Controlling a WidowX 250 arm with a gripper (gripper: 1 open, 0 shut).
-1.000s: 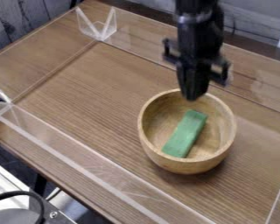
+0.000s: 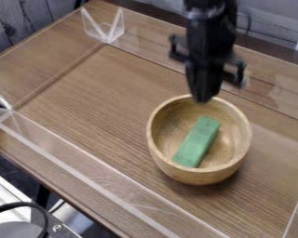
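Note:
A green rectangular block (image 2: 196, 142) lies inside a round wooden bowl (image 2: 166, 121) on the wooden table (image 2: 77, 112). Above the bowl's back rim is my black gripper (image 2: 204, 91), shut, with nothing visible between its fingers. The arm reaches in from the top of the view.
Clear tape or plastic corner pieces (image 2: 104, 26) lie at the back left and along the left edge. A black cable coils at the lower left corner. The table left of the bowl is bare, and a wall edge runs along the top right.
The gripper has shifted very slightly from where it was a second ago. The bowl and the green block look unmoved.

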